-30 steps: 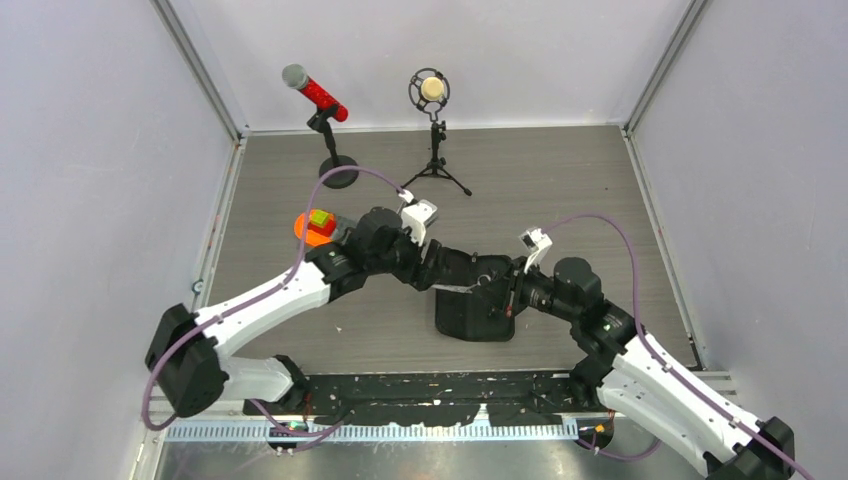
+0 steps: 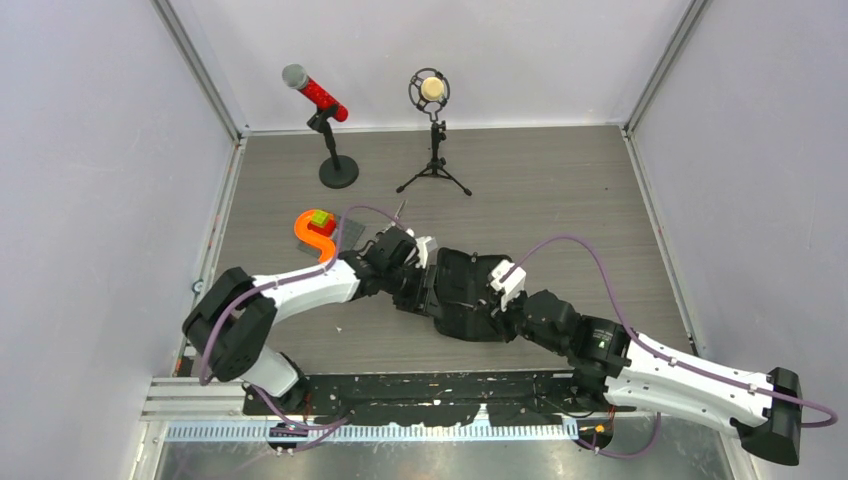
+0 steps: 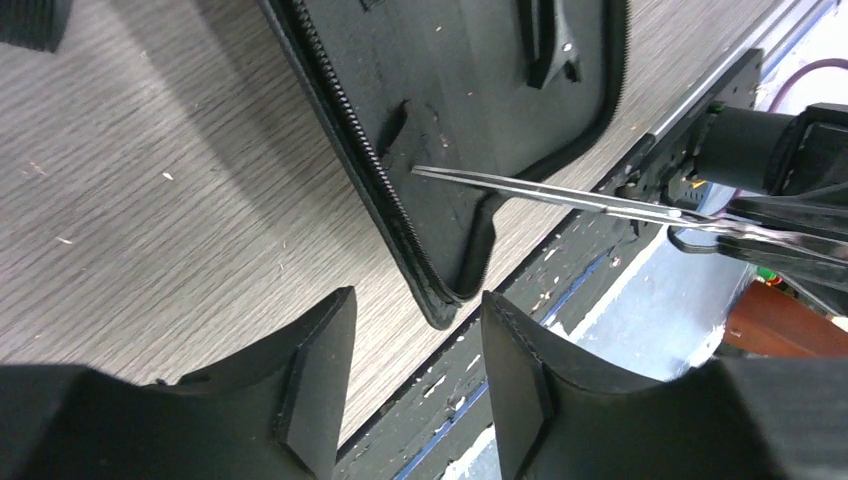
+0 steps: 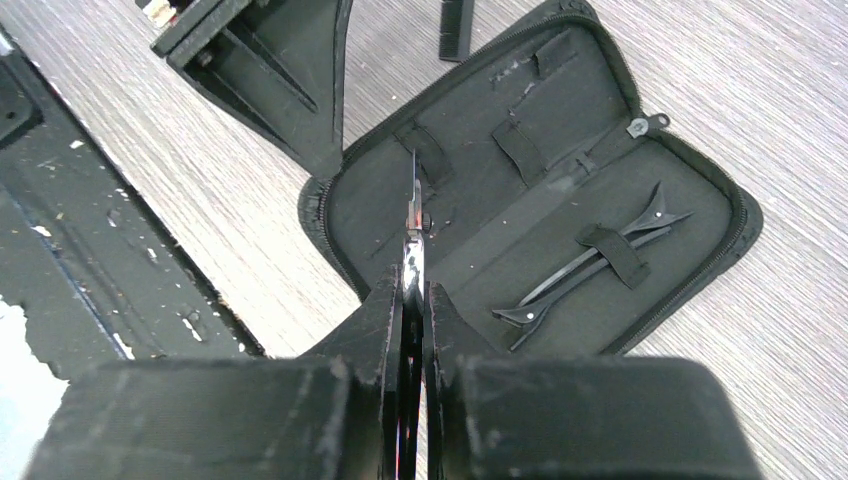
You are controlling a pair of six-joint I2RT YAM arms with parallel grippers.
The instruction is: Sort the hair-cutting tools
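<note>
An unzipped black case (image 2: 463,270) lies open on the table between my two grippers. In the right wrist view, a pair of scissors (image 4: 414,258) is clamped in my right gripper, blades pointing away over the case. The left wrist view shows these closed scissor blades (image 3: 560,193) reaching in from the right. My left gripper is open and empty, just outside a case corner, its fingers apart from the blades. Inside the case, a dark scissor-like tool (image 4: 590,262) sits under an elastic strap. A black bar-like piece (image 4: 456,28) lies beyond the case.
Two microphones on stands, one red (image 2: 325,100) and one on a tripod (image 2: 436,150), are at the back. An orange track piece with blocks (image 2: 312,232) lies left. The table right of the case is clear.
My left gripper has moved toward the table's front edge. The right gripper has shifted slightly left and forward with the scissors, whose blades no longer show stretched between the two grippers from above.
</note>
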